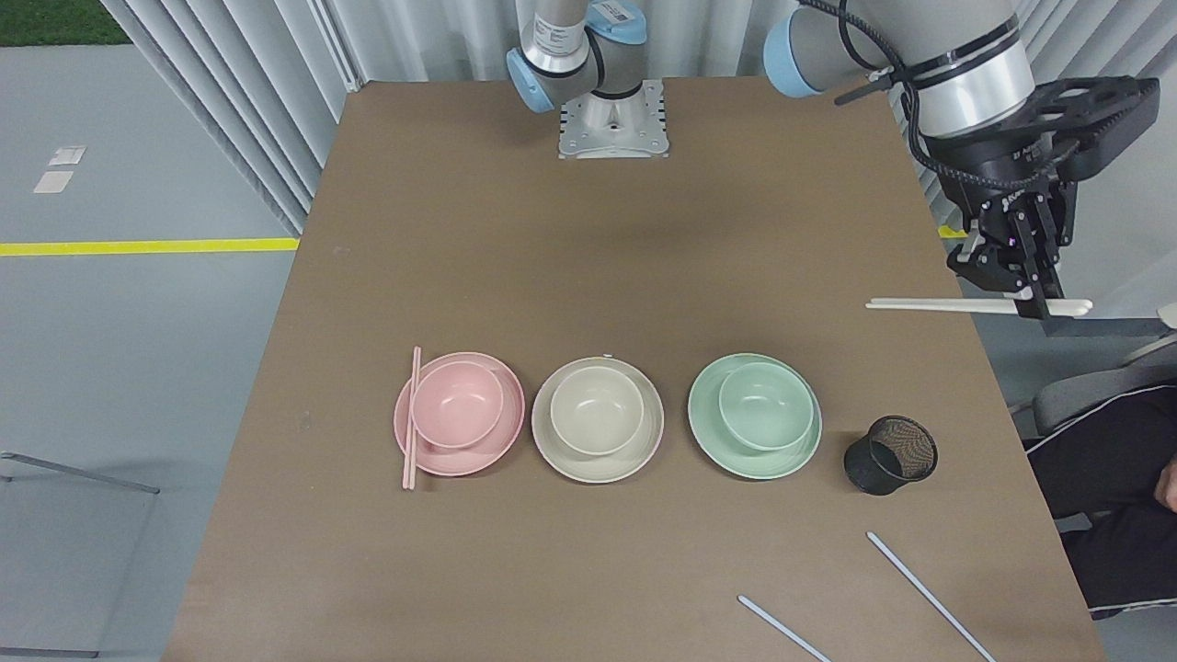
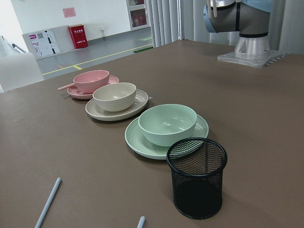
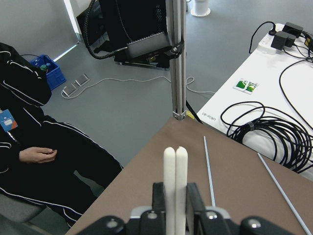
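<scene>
My gripper (image 1: 1032,300) is shut on a pair of white chopsticks (image 1: 938,303), held steeply with tips down at the table's right edge; in the wrist view they (image 3: 180,186) stand upright in the picture between the fingers. Pink chopsticks (image 1: 410,430) rest on the pink plate (image 1: 497,441) beside the pink bowl (image 1: 455,403). A cream bowl (image 1: 597,408) sits on a cream plate (image 1: 552,452), and a green bowl (image 1: 766,406) on a green plate (image 1: 712,436). A black mesh cup (image 1: 877,458) stands right of these.
Two pale thin rods (image 1: 927,596) lie at the table's front right. The back of the brown table (image 1: 607,254) is clear. My own arm's base (image 1: 612,127) stands at the back. A seated person (image 1: 1114,541) is beside the right edge.
</scene>
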